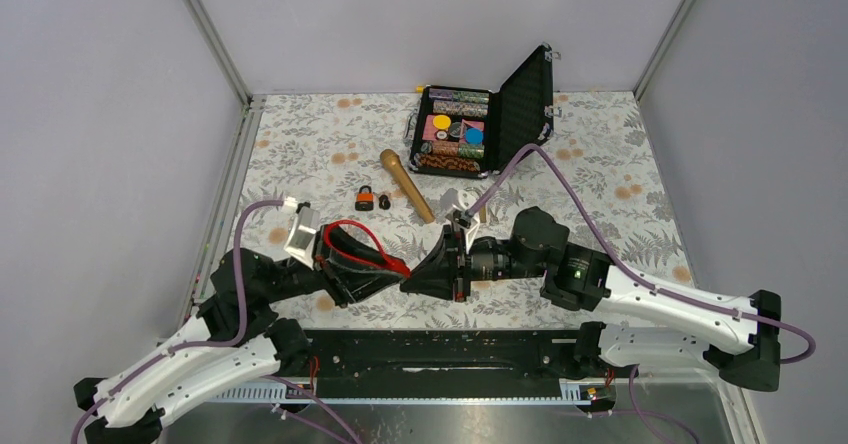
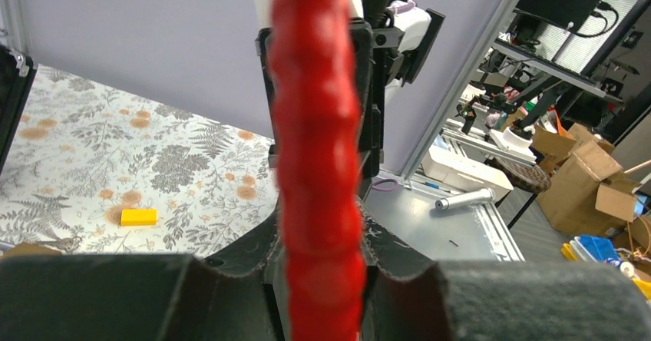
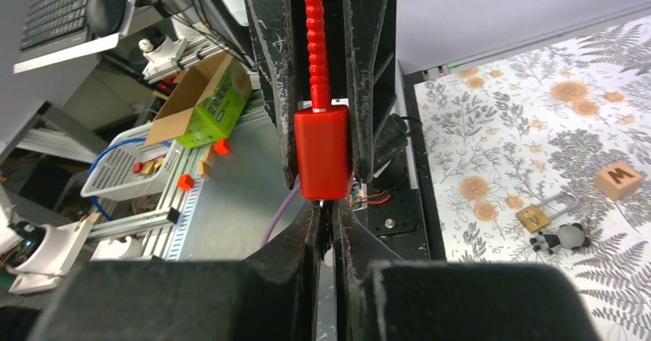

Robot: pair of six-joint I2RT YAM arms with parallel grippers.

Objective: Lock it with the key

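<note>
A red cable lock hangs between my two grippers, its red body (image 3: 323, 155) clasped by the fingers of my left gripper (image 1: 399, 272). From the body rises the looped red cable (image 1: 368, 231), which crosses close in front of the left wrist camera (image 2: 316, 141). My right gripper is shut just under the body's lower end, tips nearly touching it. Between the right fingers only a thin dark sliver shows at the lock's bottom; most of the key is hidden, so how deep it sits cannot be told.
On the table lie an orange padlock (image 1: 364, 200), a wooden pestle-like stick (image 1: 407, 186) and an open black case (image 1: 525, 99). A brass padlock (image 3: 533, 218), a panda figure (image 3: 566, 237), a wooden block (image 3: 618, 180) and a yellow block (image 2: 139, 217) lie around too.
</note>
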